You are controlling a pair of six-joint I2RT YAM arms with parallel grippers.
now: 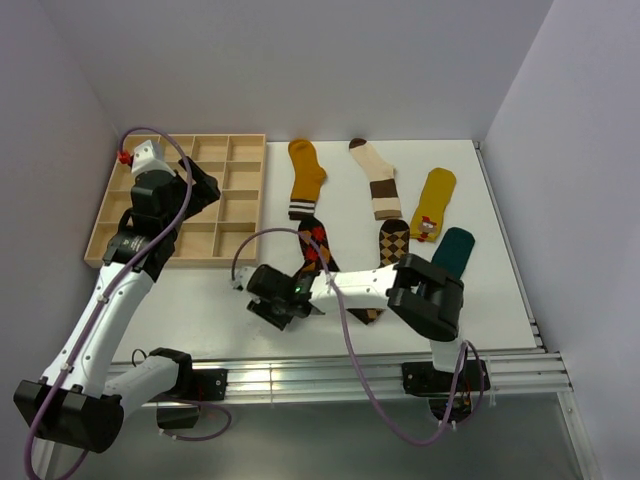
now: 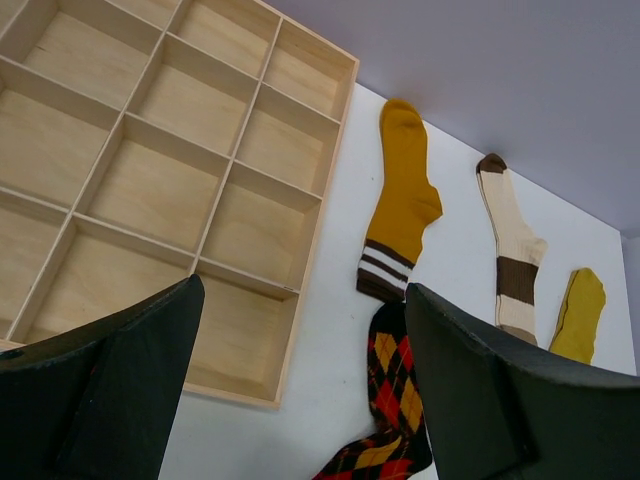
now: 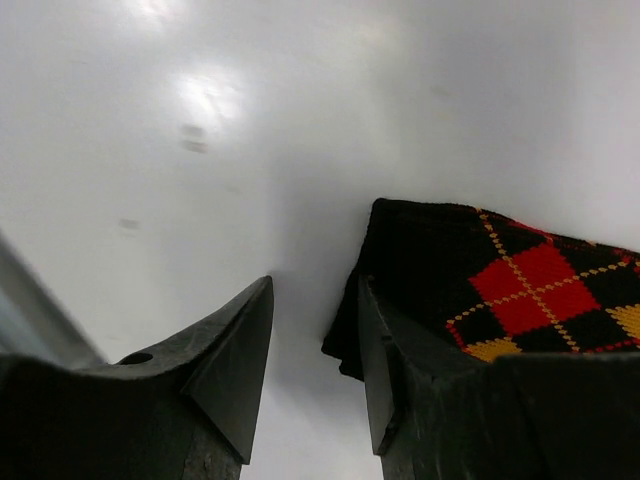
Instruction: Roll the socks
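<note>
The red, yellow and black argyle sock (image 1: 312, 238) lies at the table's middle, partly hidden under my right arm. In the right wrist view my right gripper is low at this sock's end (image 3: 530, 290), fingers apart, one against the dark fabric. My left gripper stands open above the wooden divider box (image 2: 160, 180), empty. Other socks lie flat: mustard (image 1: 305, 175), cream-brown (image 1: 382, 185), brown argyle (image 1: 394, 240), yellow (image 1: 435, 200), dark green (image 1: 455, 250).
The divided box occupies the back left, with empty compartments. Bare white table (image 1: 190, 310) lies at the front left. Walls border the back and sides.
</note>
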